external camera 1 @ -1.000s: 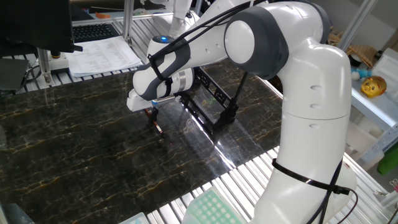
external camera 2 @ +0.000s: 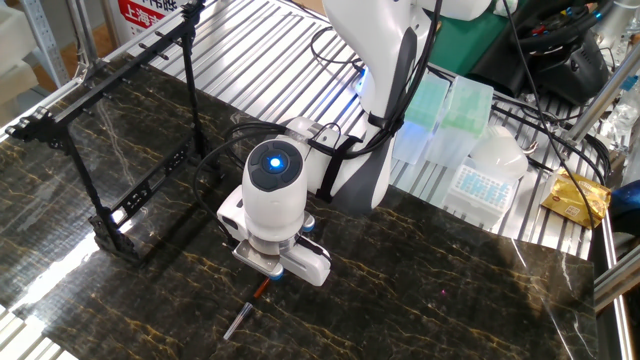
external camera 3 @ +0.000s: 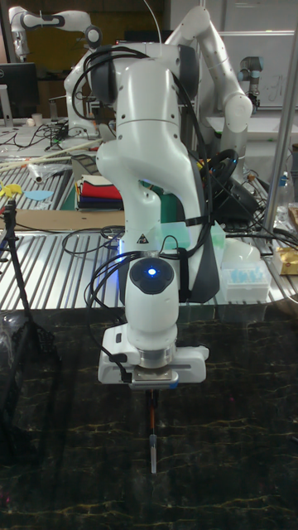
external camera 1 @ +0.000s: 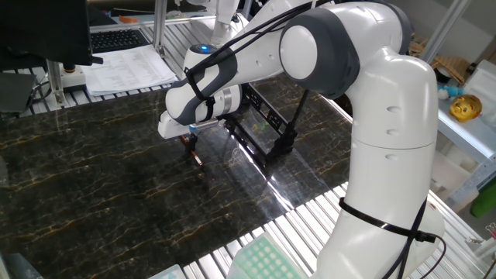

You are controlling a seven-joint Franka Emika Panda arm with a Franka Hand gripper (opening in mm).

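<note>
A slim brown, pen-like stick (external camera 2: 245, 309) with a pale, silvery end is under my gripper (external camera 1: 193, 147). It slants across the dark marbled tabletop in exterior view 2. The hand points down right over the stick, and a dark finger reaches down to it in exterior view 1. In exterior view 3 the stick (external camera 3: 153, 441) sticks out toward the camera from below the hand. The hand's body hides the fingertips from above and from the front, so I cannot tell whether they are closed around the stick or only beside it.
Close beside the hand stands a black open frame (external camera 2: 155, 185) with upright posts. Pale green boxes (external camera 1: 266, 260) and a white tip box (external camera 2: 481, 193) sit on the ribbed metal surface by the arm's base. Much of the marbled tabletop (external camera 1: 101, 194) is bare.
</note>
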